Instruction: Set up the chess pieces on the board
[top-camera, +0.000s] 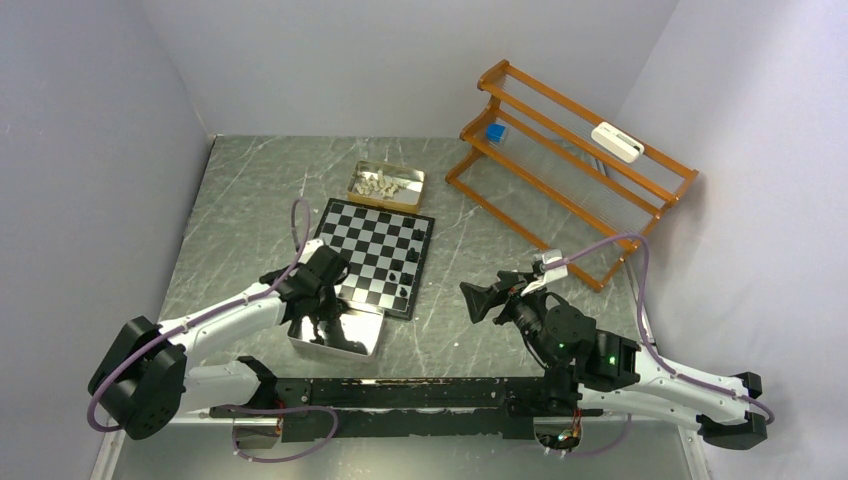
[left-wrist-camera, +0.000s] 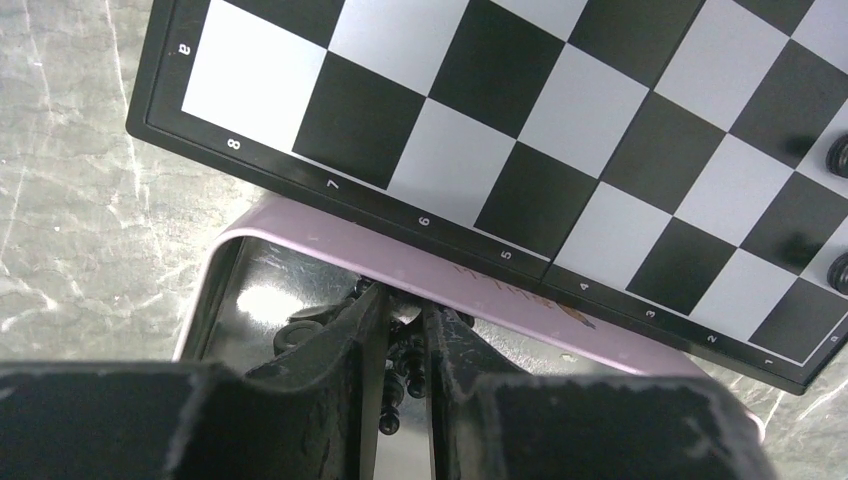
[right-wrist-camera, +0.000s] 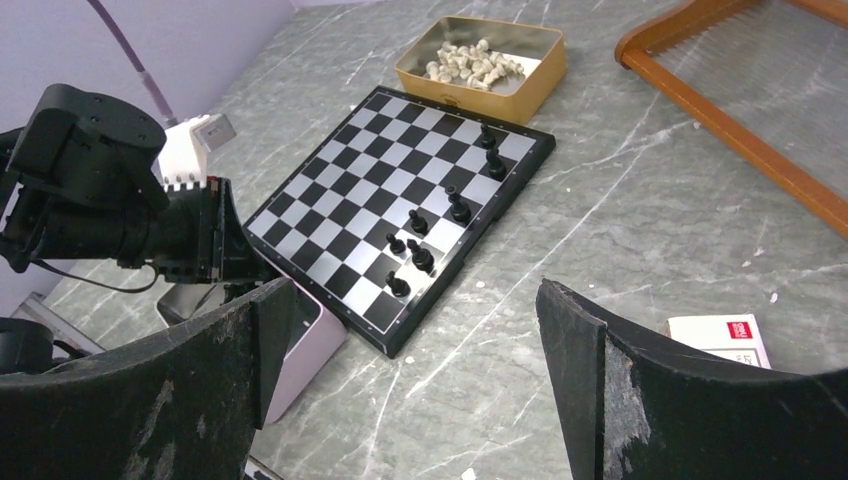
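Observation:
The chessboard (top-camera: 375, 240) holds several black pieces along its right part, such as the one (right-wrist-camera: 422, 258) near the front. Just before the board is a pink-rimmed metal box (left-wrist-camera: 290, 240) with loose black pieces (left-wrist-camera: 390, 420). My left gripper is down in that box, fingertips close together among the pieces; whether one is between them is unclear. My right gripper stands open above the table, right of the board, nothing between its fingers.
A gold box (top-camera: 385, 200) of white pieces stands behind the board. A wooden rack (top-camera: 540, 180) is at the back right. A small red-and-white box (right-wrist-camera: 718, 330) lies at the right. Table just right of the board is clear, with a small red-and-white box farther right.

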